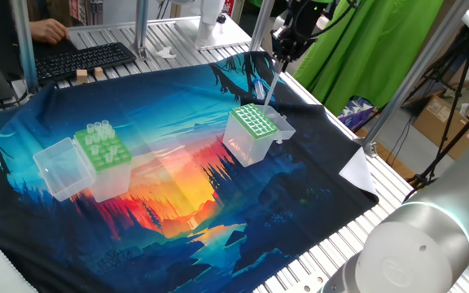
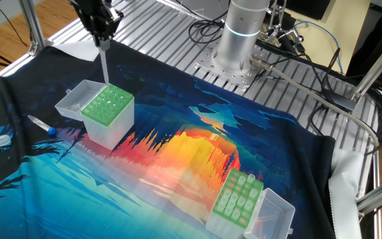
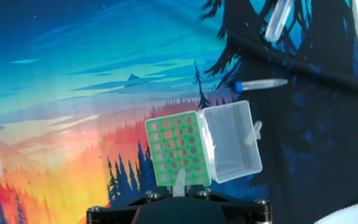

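Observation:
My gripper (image 2: 103, 41) is shut on a long, translucent pipette tip (image 2: 105, 65), which points downward. In exterior view 2, the tip's lower end appears at the far edge of a box (image 2: 111, 130) with a green perforated top (image 2: 108, 103). That top shows rows of holes and no tips standing up in it. The wrist view has the held tip (image 3: 179, 180) over the near row of the green grid (image 3: 174, 146); whether it touches or enters a hole, I cannot tell. A second box (image 1: 111, 181) holds several upright tips (image 1: 104, 129) in its green rack.
Clear hinged lids lie open beside both boxes: one lid (image 3: 232, 142) by the perforated box, another (image 1: 59, 169) by the tip-filled box. A blue-capped tube (image 3: 260, 84) lies on the patterned cloth (image 1: 177, 155). Open cloth separates the boxes.

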